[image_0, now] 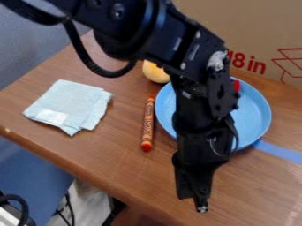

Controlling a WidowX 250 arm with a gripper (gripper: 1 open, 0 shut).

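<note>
My black gripper [193, 196] hangs low over the front of the wooden table, pointing down in front of a blue plate [252, 115]; whether it is open or shut is unclear. A red object [236, 86] shows on the plate, mostly hidden by my arm. An orange stick [148, 124] lies left of the plate. A yellow round object [154, 73] sits behind it, partly hidden.
A folded light blue cloth [69, 106] lies on the left of the table [106, 159]. A cardboard box [260, 35] stands at the back. The table's near-left edge drops to cables below.
</note>
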